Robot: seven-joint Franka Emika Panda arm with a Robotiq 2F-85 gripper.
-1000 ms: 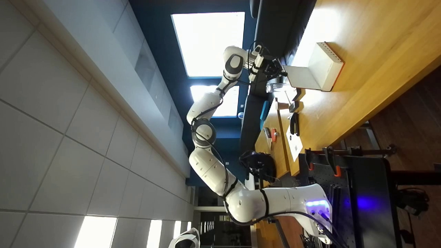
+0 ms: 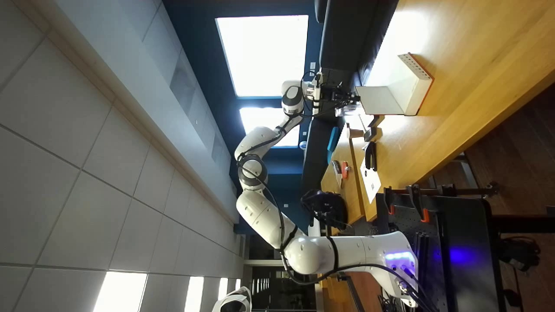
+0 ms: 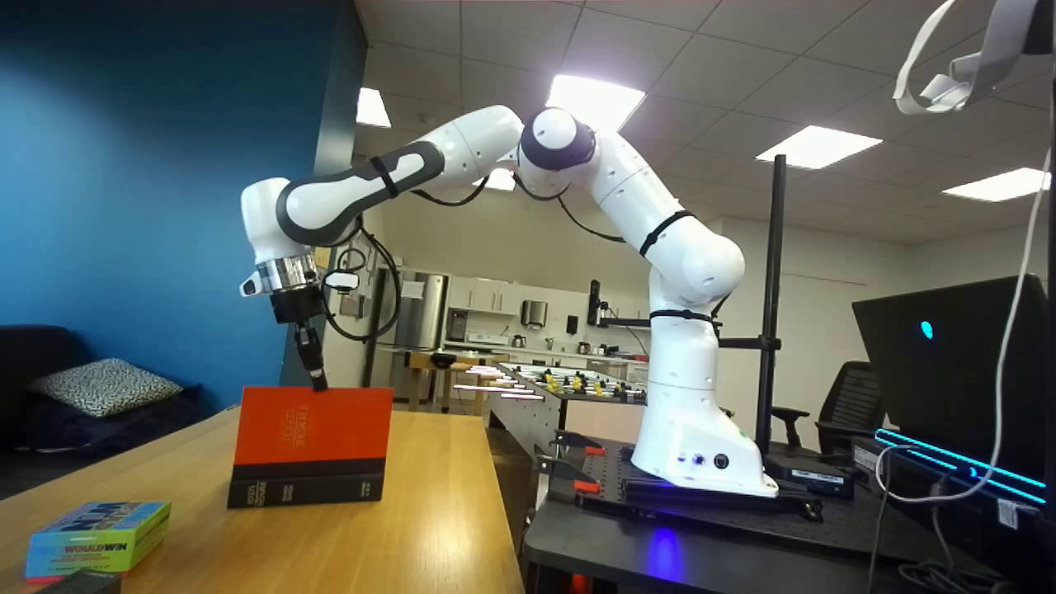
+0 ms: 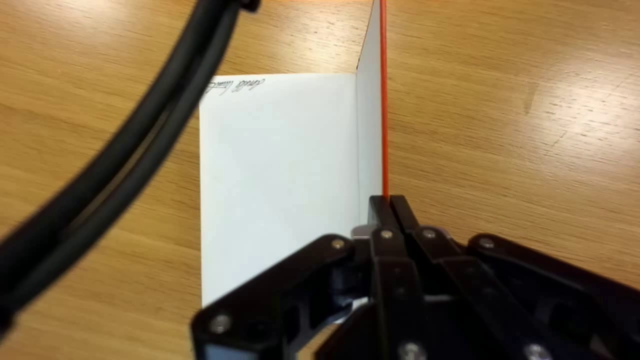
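Observation:
A book stands open on the wooden table, its red front cover [image 3: 332, 426] raised upright and its black spine [image 3: 307, 487] low down. From above, the wrist view shows a white first page [image 4: 279, 180] lying flat, handwriting in one corner, with the cover's thin red edge [image 4: 384, 108] beside it. My gripper is shut, its fingertips at that edge; whether the cover is pinched between them I cannot tell. In exterior view 2 the gripper [image 3: 308, 386] reaches down to the cover's top edge.
A colourful game box [image 3: 99, 538] rests near the book, with a dark object [image 3: 87, 582] in front of it. Exterior view 1 shows a clear container [image 2: 347, 110] and a black item on paper [image 2: 370, 156] along the table. Bare table surrounds the book's front.
The wrist has turned from a slanted to a straighter pose, with the gripper still at the cover's top edge. The book's cover has swung a little further open, still raised.

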